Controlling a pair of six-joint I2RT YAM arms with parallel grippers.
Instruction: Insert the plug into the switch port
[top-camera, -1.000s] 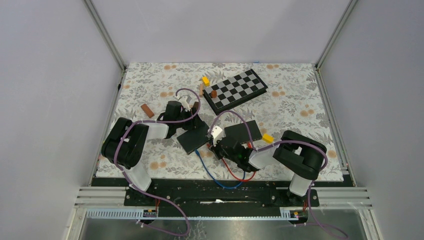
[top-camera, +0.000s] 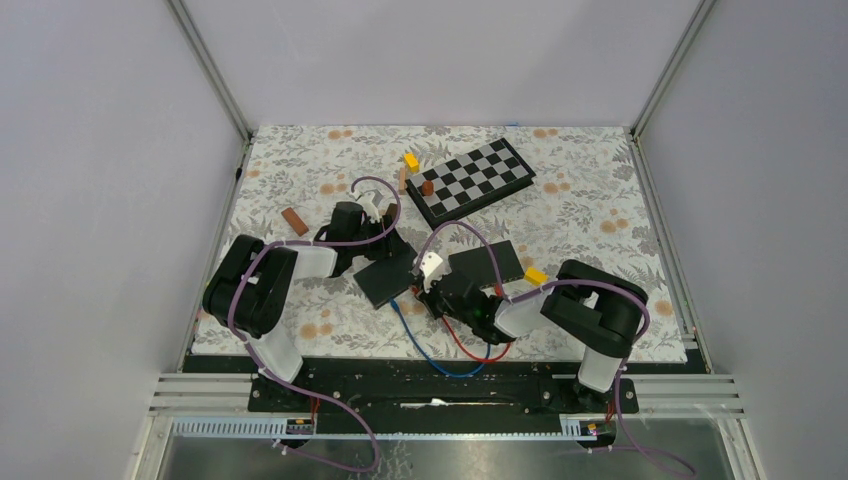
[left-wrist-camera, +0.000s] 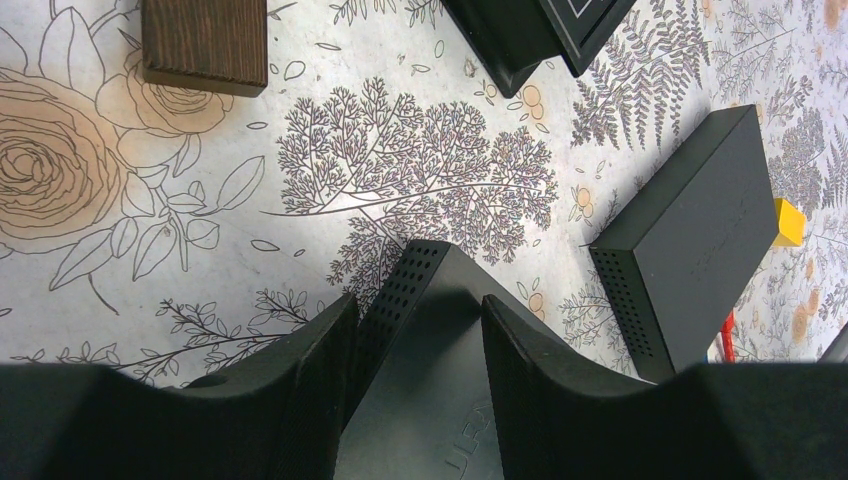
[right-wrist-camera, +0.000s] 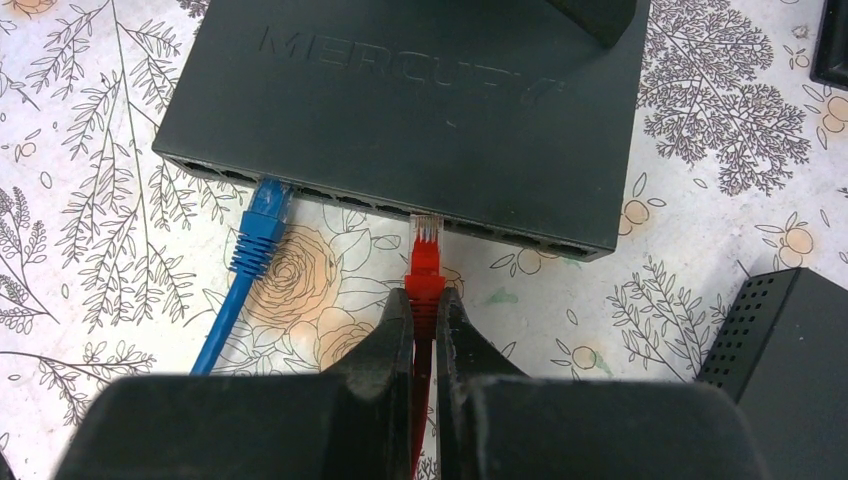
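Note:
In the right wrist view the black switch (right-wrist-camera: 400, 110) lies flat, its row of ports facing my right gripper. That gripper is shut on the boot of a red plug (right-wrist-camera: 424, 262). The plug's clear tip (right-wrist-camera: 427, 226) meets the port edge right of the middle; most of the clear part still shows outside, and I cannot tell whether its front end is inside a port. A blue plug (right-wrist-camera: 268, 200) sits in a port farther left. In the left wrist view my left gripper is shut on a corner of the switch (left-wrist-camera: 430, 380).
A second black box (left-wrist-camera: 690, 240) lies to the right of the switch. Farther back stands a checkered board (top-camera: 470, 180). A brown wooden block (left-wrist-camera: 205, 45) and yellow blocks (top-camera: 536, 275) are on the patterned cloth. Red cable (top-camera: 470, 352) and blue cable (top-camera: 420, 350) loop toward the front edge.
My right arm has shifted very slightly left. The left arm and the switch show no visible movement.

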